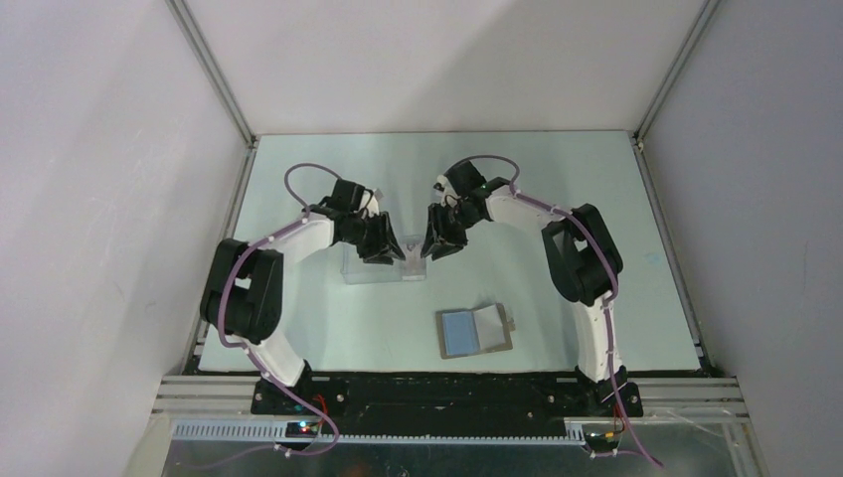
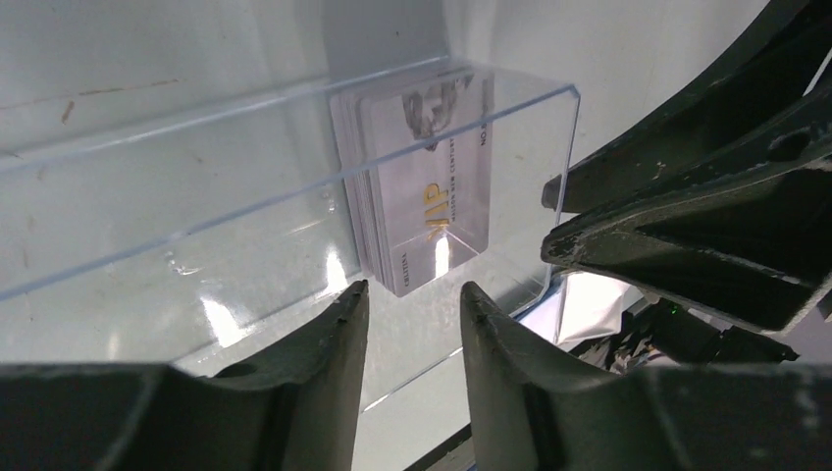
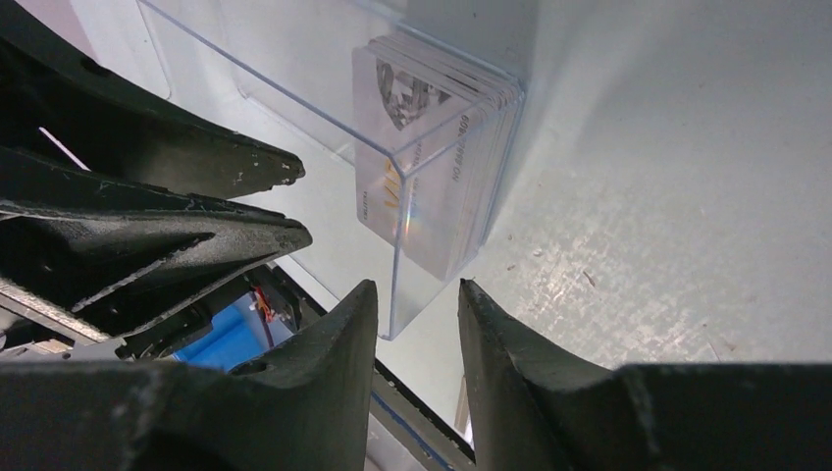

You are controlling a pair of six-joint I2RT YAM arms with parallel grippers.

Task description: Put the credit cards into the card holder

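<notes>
A stack of pale credit cards (image 1: 412, 264) stands inside the right end of a clear plastic box (image 1: 366, 279). In the left wrist view the stack (image 2: 417, 201) shows its printed face through the plastic, and in the right wrist view its layered edges (image 3: 483, 186) show too. My left gripper (image 1: 386, 259) is open over the box, left of the cards. Just at the box's right end, my right gripper (image 1: 432, 254) also has its fingers apart. Neither holds a card. The brown card holder (image 1: 461, 334) lies spread open near the table's front, blue on its left half and whitish on its right.
Both grippers are close together at the box, each showing in the other's wrist view. The box's thin clear wall (image 3: 398, 265) stands near my right fingers. Bare table (image 1: 557, 328) surrounds the holder, with the black front rail beyond it.
</notes>
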